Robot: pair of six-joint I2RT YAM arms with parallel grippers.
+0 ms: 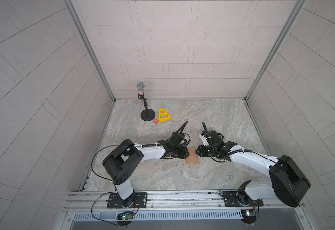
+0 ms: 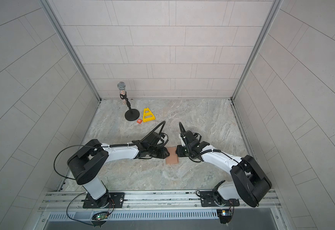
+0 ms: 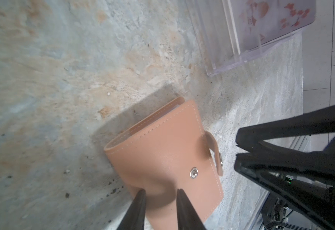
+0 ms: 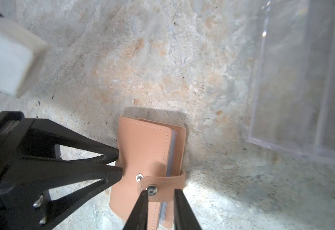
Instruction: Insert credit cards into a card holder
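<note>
The tan leather card holder lies on the table between both grippers, its strap with a snap stud loose at one side. My left gripper is over the holder, fingers apart at the bottom of its wrist view, nothing seen gripped. My right gripper is above the strap, its fingers also apart. In each wrist view the other gripper's dark fingers reach in from the side. A clear plastic case with a pink printed card appears at the top of the left wrist view.
At the back stand a microphone on a stand, a yellow triangular piece and a small red block. The right side of the table around the arm is otherwise largely bare.
</note>
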